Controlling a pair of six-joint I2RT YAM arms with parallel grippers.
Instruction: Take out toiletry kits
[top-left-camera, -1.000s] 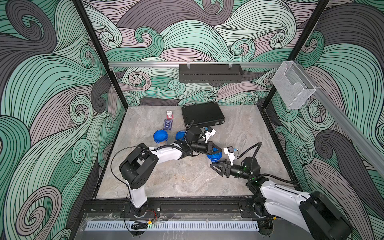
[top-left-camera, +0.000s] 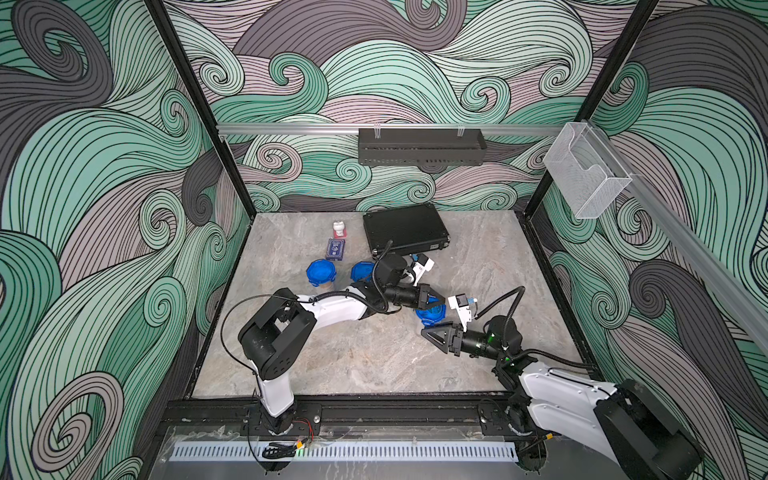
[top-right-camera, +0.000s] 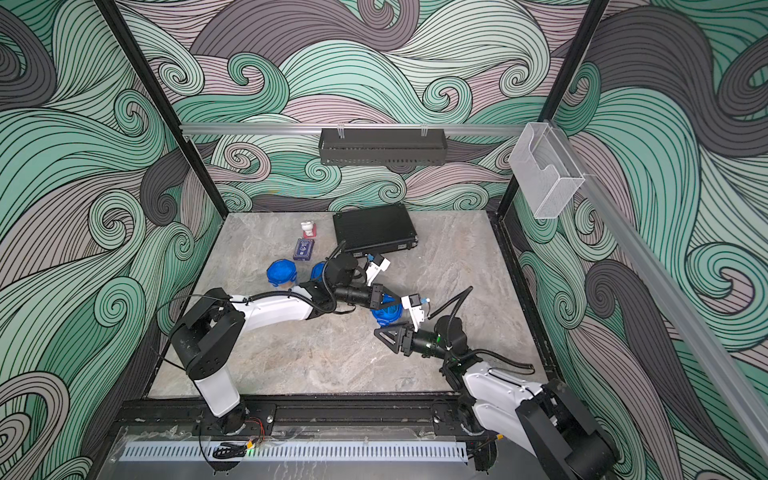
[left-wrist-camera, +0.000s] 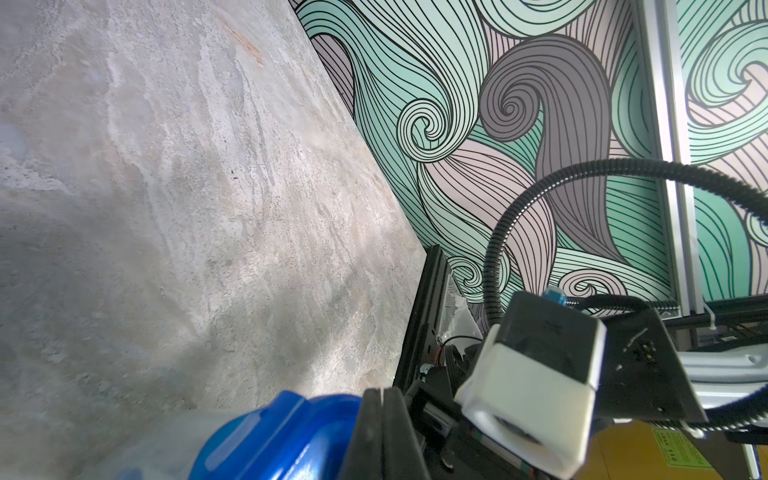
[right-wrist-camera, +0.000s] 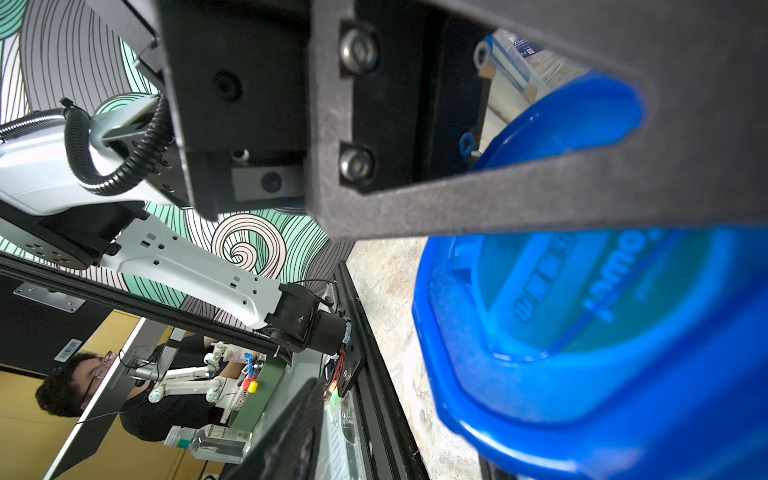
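Note:
A tub with a translucent blue lid (top-left-camera: 430, 313) stands between my grippers, with pale lettering on the lid (right-wrist-camera: 592, 296) in the right wrist view. My left gripper is shut beside the lid's raised blue rim (left-wrist-camera: 280, 436), nothing showing between its tips. In the right wrist view a left finger (right-wrist-camera: 520, 196) with a triangular hole lies across the lid. My right gripper (top-left-camera: 424, 329) is at the tub's near side. One right finger (right-wrist-camera: 288, 436) shows, apart from the lid; the lid covers much of the grip, leaving its closure unclear.
Two more blue-lidded tubs (top-left-camera: 321, 273) stand left, one partly behind the left arm. Behind them lie a dark blue packet (top-left-camera: 335, 249) and a small red-and-white item (top-left-camera: 339, 229). A black case (top-left-camera: 405, 229) occupies the back. Table front and right are mostly clear.
The left gripper has shifted slightly right and the tub between the grippers a touch with it. The right gripper has barely moved; the other objects are still.

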